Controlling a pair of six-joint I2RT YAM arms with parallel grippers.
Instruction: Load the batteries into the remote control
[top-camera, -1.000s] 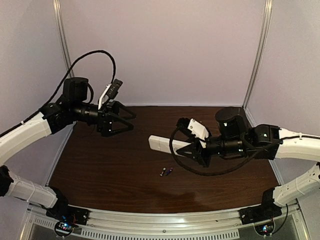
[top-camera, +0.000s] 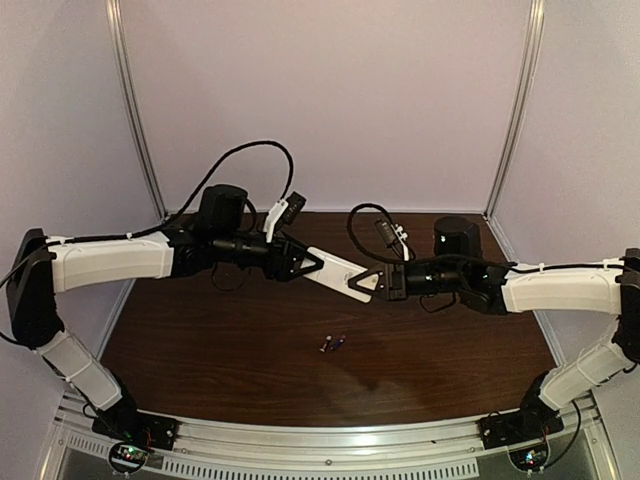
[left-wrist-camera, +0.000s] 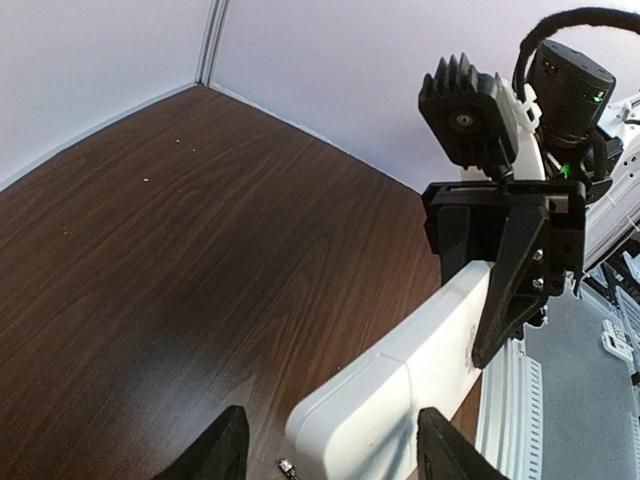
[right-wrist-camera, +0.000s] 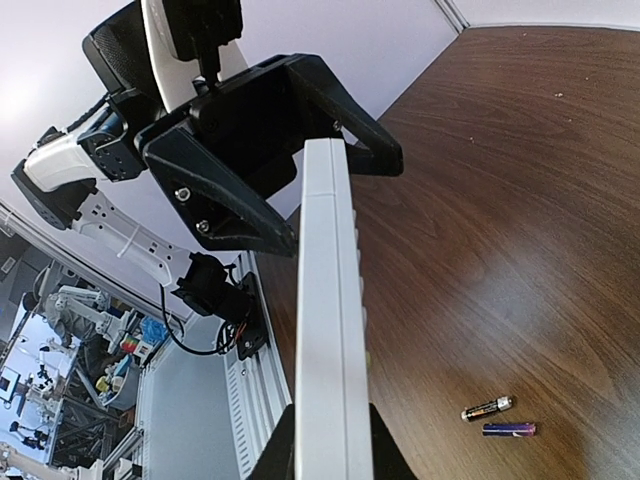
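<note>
A white remote (top-camera: 335, 270) (left-wrist-camera: 390, 390) (right-wrist-camera: 333, 310) is held in the air above the middle of the table, clamped at its right end in my right gripper (top-camera: 365, 282). My left gripper (top-camera: 305, 264) is part open around the remote's left end; in the left wrist view its fingers stand either side of that end, contact unclear. Two small batteries lie below on the table, one black-and-copper (right-wrist-camera: 485, 408), one purple (right-wrist-camera: 508, 429).
The dark wooden table (top-camera: 200, 350) is otherwise clear. Pale walls (top-camera: 320, 100) enclose it at back and sides, and a metal rail (top-camera: 330, 430) runs along the front edge.
My left gripper has moved right and down onto the remote's free end. My right gripper has turned the remote so its broad face shows more in the top view.
</note>
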